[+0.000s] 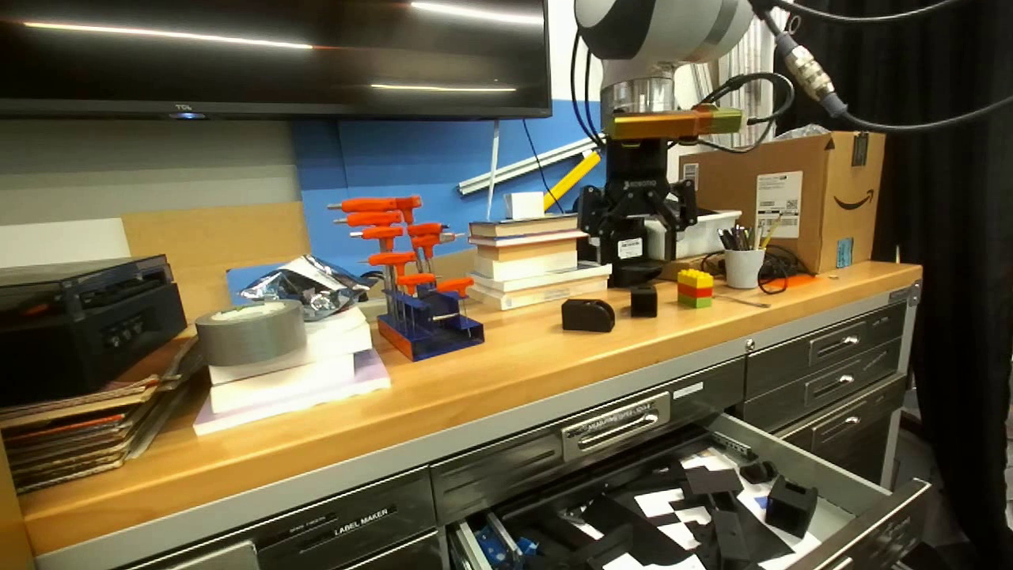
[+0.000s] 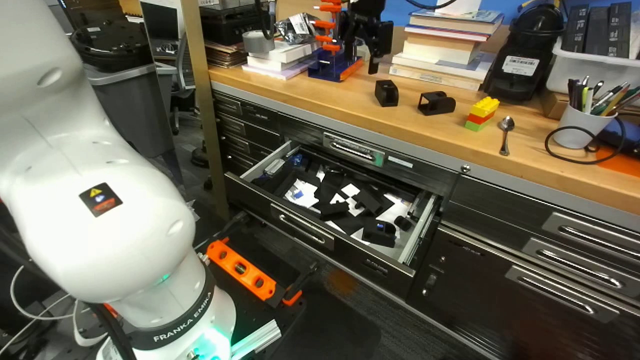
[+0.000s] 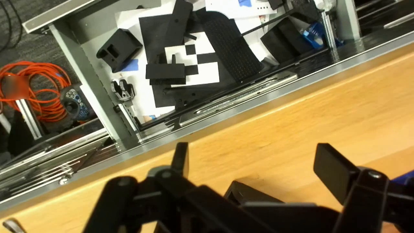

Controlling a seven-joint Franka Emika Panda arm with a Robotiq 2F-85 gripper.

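My gripper point(image 1: 634, 226) hangs above the worktop with its fingers apart; nothing is between its fingers. Beneath it in the wrist view, a black block point(image 3: 248, 191) lies on the wood, partly hidden by the gripper body. Two black blocks rest on the worktop: a round-ended one point(image 2: 386, 93) and another with an opening through it point(image 2: 436, 103). To their right stands a stack of yellow, red and green toy bricks point(image 2: 481, 114). A metal spoon point(image 2: 505, 135) lies beside that stack. Below the counter, an open drawer point(image 2: 324, 255) contains several black parts and papers.
Behind the blocks rises a stack of books point(image 1: 527, 261). On the left is a blue holder with orange-handled tools point(image 1: 427, 323); a white pen cup point(image 1: 743, 267) stands on the right. The wood strip between the blocks and the front edge is clear.
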